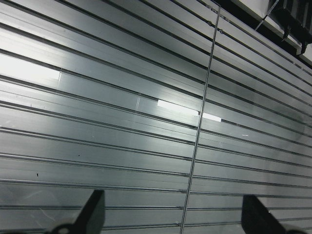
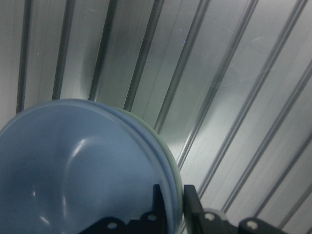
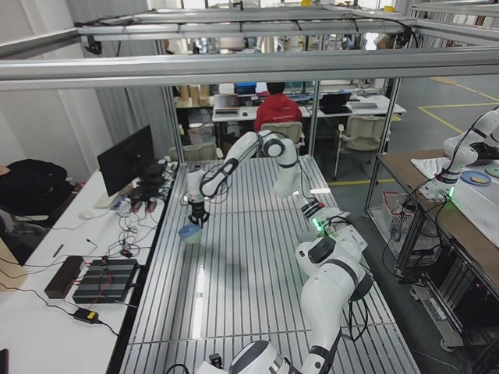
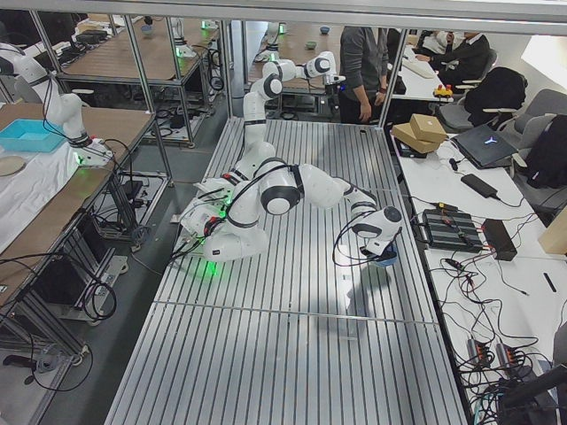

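A blue bowl nested with a pale green bowl fills the lower left of the right wrist view. My right gripper has its fingers on either side of their rims, shut on them. In the camera left view that gripper holds the stack above the slatted table's left part. In the left wrist view my left gripper is open over bare slats, with nothing between its fingers.
The slatted metal table is otherwise clear. A white desk with a monitor, power units and cables runs along the left side in the camera left view.
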